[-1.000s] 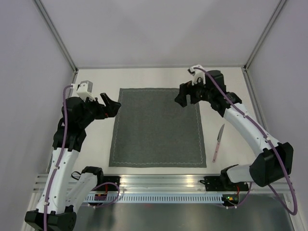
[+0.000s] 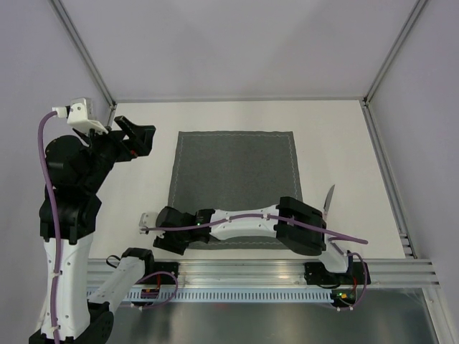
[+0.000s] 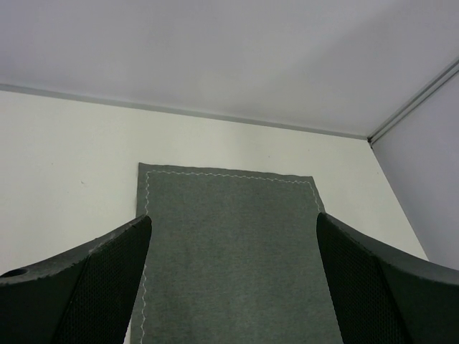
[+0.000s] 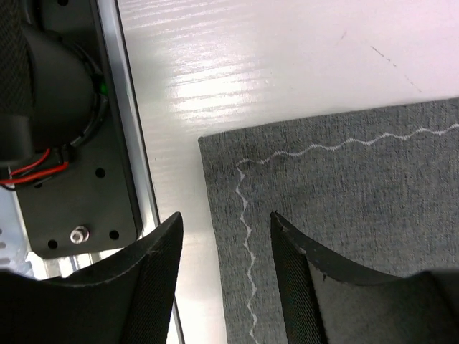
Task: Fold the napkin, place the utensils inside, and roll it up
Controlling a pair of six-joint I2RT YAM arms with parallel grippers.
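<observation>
The grey napkin (image 2: 237, 168) lies flat and unfolded on the white table, a pale stitched line running near its edges. My right gripper hovers over the napkin's near-left corner (image 4: 215, 147), its fingers parted with nothing held between them. In the top view, that arm stretches across the napkin's near side and hides part of it. My left gripper (image 2: 143, 137) is open and empty, raised left of the napkin's far-left part. At the right, the knife's blade (image 2: 328, 197) shows, its handle hidden behind the right arm.
Bare white table (image 2: 337, 136) surrounds the napkin, widest on the right. A metal rail (image 2: 237, 266) borders the near edge, with the arm bases beside it. Pale walls enclose the other sides.
My right arm has swung from the napkin's far-right area across to its near-left corner, coming over the knife's handle. My left arm has drawn back a little to the left. The napkin has stayed put.
</observation>
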